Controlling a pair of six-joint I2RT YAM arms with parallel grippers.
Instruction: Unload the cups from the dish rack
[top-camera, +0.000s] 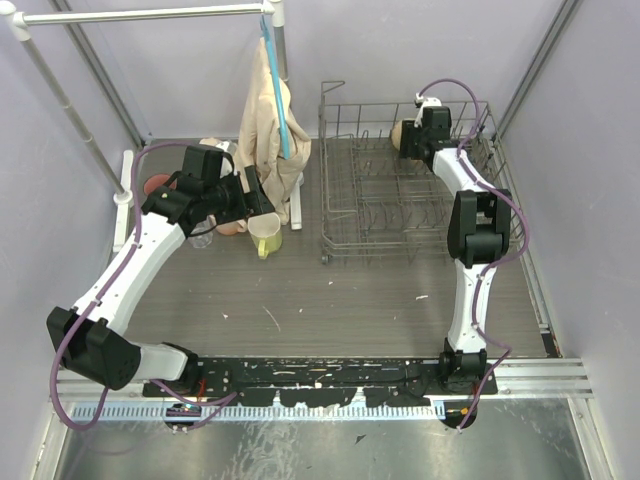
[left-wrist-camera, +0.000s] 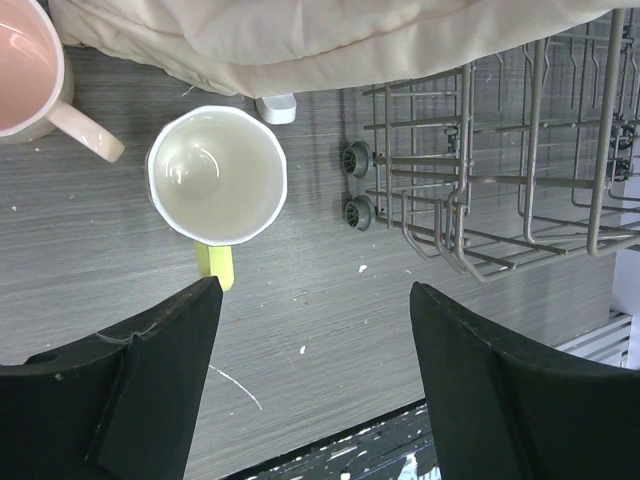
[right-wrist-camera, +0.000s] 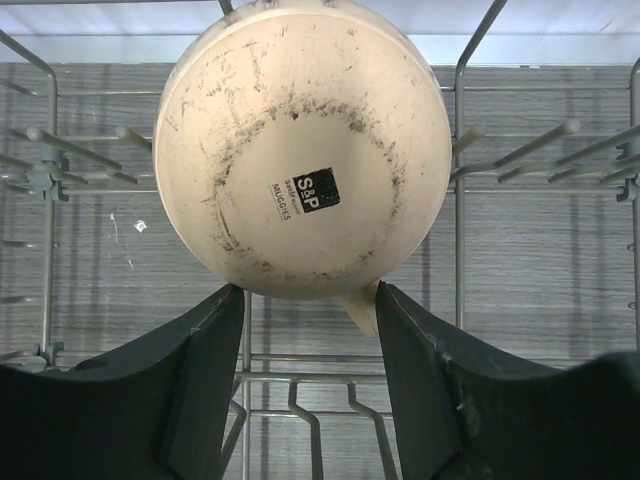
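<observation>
A cream cup (right-wrist-camera: 300, 150) rests base-up in the dish rack (top-camera: 365, 230) at the back, its handle pointing down. My right gripper is at the cup's lower edge, fingers apart around where the handle shows; a firm hold cannot be seen. My left gripper is open over the counter, nothing between its fingers, near a white-and-yellow mug (left-wrist-camera: 217, 172) standing outside the rack. A pink mug (left-wrist-camera: 25, 70) stands to its left.
A beige cloth (top-camera: 265, 150) hangs from a rail left of the rack. A clear glass (top-camera: 200, 235) is partly under the left arm. The front of the counter (top-camera: 340, 310) is clear.
</observation>
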